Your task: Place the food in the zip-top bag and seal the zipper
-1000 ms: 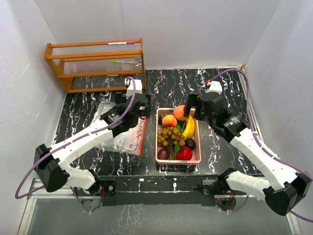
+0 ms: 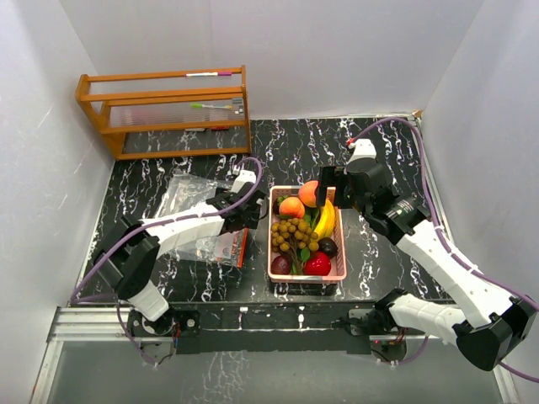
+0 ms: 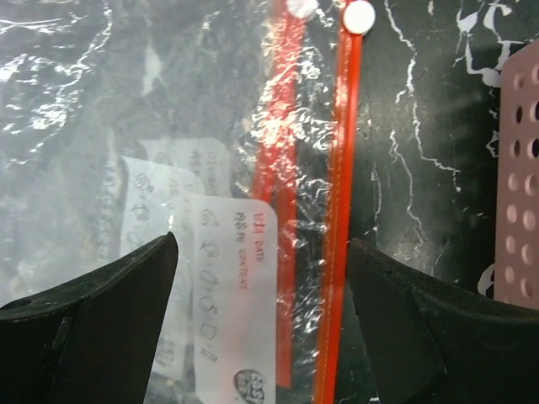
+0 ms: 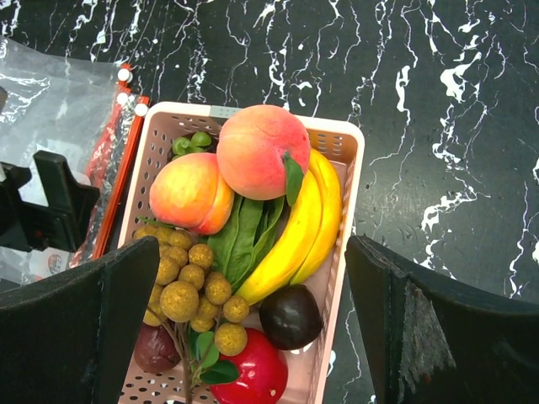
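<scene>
The clear zip top bag (image 2: 189,194) with red zipper strips (image 3: 341,168) and printed white labels lies flat on the dark marble counter. My left gripper is low over it, part open with nothing between its fingers, near the zipper edge. The pink basket (image 2: 274,261) beside the bag holds two peaches (image 4: 263,151), bananas (image 4: 316,215), brown berry clusters (image 4: 179,301), a red fruit (image 4: 257,374), a dark avocado (image 4: 290,316), leaves and a purple fruit (image 4: 156,353). My right gripper is open above the basket.
A wooden rack (image 2: 160,151) with pens stands at the back left. The counter right of the basket (image 2: 375,261) is clear. Walls bound both sides and the back.
My left gripper has moved down and toward the front, lower over the bag near its zipper. The right arm has barely moved.
</scene>
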